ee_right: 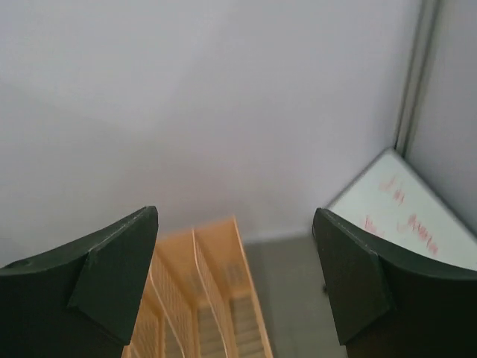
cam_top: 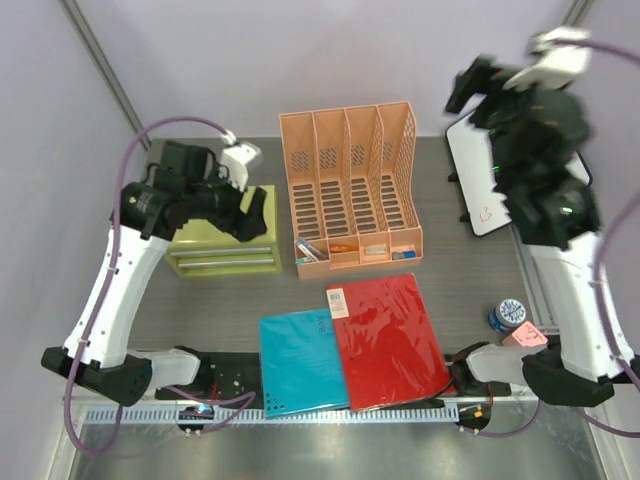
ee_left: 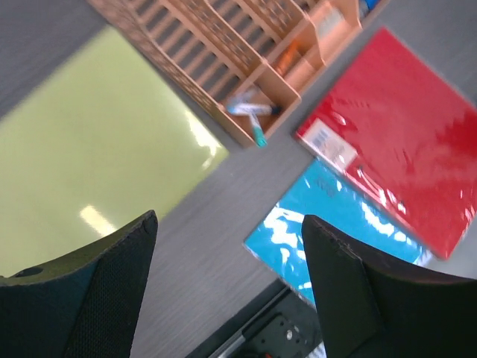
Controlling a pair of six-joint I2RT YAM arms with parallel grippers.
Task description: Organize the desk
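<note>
A peach organizer stands at the back centre, with pens and small items in its front compartments. A green drawer box is left of it. My left gripper hangs over the green box; in the left wrist view its fingers are apart with nothing between them. My right gripper is blurred, raised high at the back right beside the whiteboard; its fingers are open and empty in the right wrist view. A blue folder and red folder lie at the front.
A round blue-lidded tin and a pink block sit at the front right. Grey desk is bare between the green box and the folders.
</note>
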